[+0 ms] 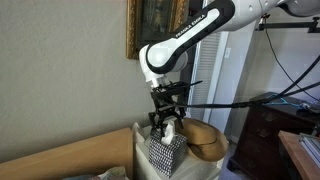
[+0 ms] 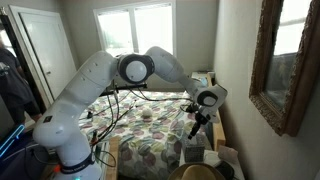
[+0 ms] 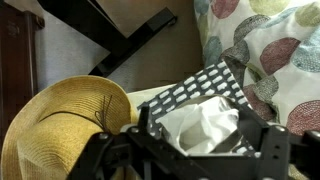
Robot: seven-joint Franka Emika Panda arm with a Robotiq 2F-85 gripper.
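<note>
A tissue box [image 1: 169, 157] with a black-and-white pattern stands on a white surface beside the bed, and a white tissue [image 3: 199, 124] sticks up from its top. My gripper [image 1: 168, 117] hangs just above the tissue, pointing down. Its fingers are open. In the wrist view the tissue shows between the two dark fingers, with no grip on it. The second exterior view shows the gripper [image 2: 201, 124] over the box [image 2: 194, 154], whose top is partly hard to make out.
A straw hat [image 3: 75, 125] lies right beside the box. The bed with a dotted cover [image 2: 150, 125] is on the other side. A framed picture [image 2: 280, 55] hangs on the wall, and a dark dresser [image 1: 262, 140] stands farther off.
</note>
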